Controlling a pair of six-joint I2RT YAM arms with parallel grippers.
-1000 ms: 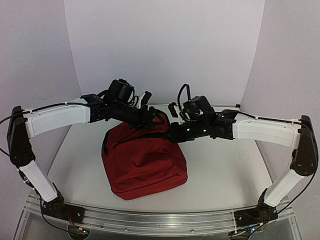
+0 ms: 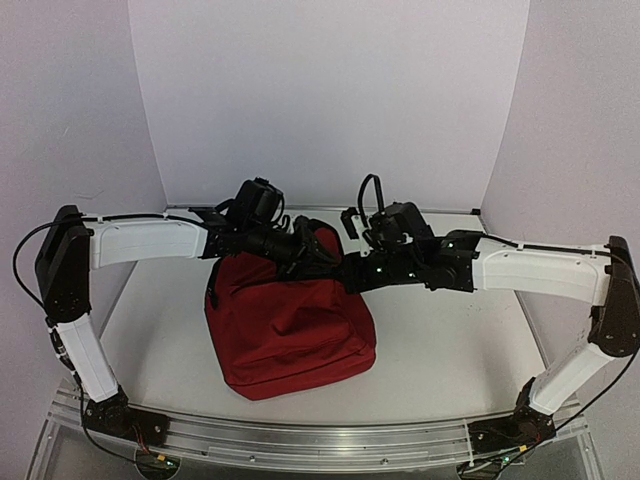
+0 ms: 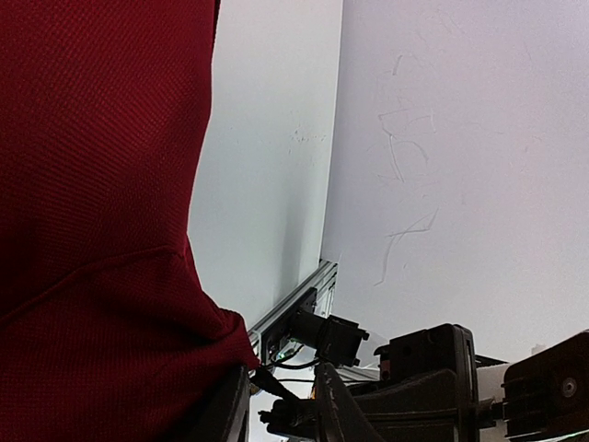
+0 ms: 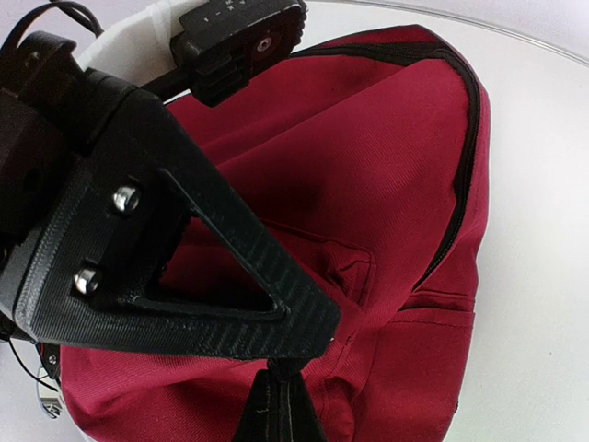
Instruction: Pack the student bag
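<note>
The red bag [image 2: 290,345] lies on the table, its top toward the back wall. In the right wrist view, the bag [image 4: 414,138] has a black zip [image 4: 467,157] along its edge. My left gripper [image 2: 318,262] is over the bag's upper part; in its wrist view the left gripper shows a gap between its fingers. My right gripper [image 2: 348,272] meets the bag's right side. There its narrow fingers are together, and the left wrist view shows the bag's cloth [image 3: 235,336] drawn to a point by them. The left gripper hides part of the opening.
The two grippers are very close together above the bag. Bare table [image 2: 440,350] lies to the right, and a strip of it [image 2: 150,325] to the left. A metal rail [image 2: 300,455] runs along the front, with walls around the other sides.
My left gripper has moved right and down toward the bag's upper middle, nearing the right gripper. The right gripper has shifted only slightly. The bag is nearly unchanged.
</note>
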